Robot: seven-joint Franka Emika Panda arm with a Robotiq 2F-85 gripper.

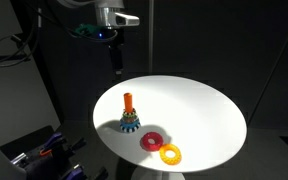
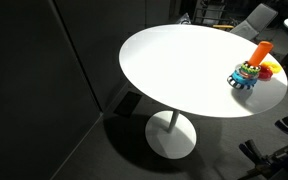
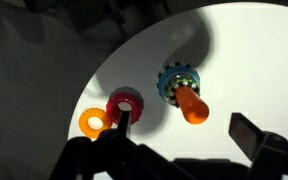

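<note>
On the round white table stands a ring stacker with an orange post and blue and green rings around its lower part. From above, the orange post points up toward the camera. A red ring and a yellow-orange ring lie flat by the table's near edge, close together and apart from the stacker. High above the table is my gripper. Its fingers stand wide apart in the wrist view, open, with nothing held between them.
Much of the tabletop is bare. The table rests on a single round base. Dark floor and dark curtains surround it.
</note>
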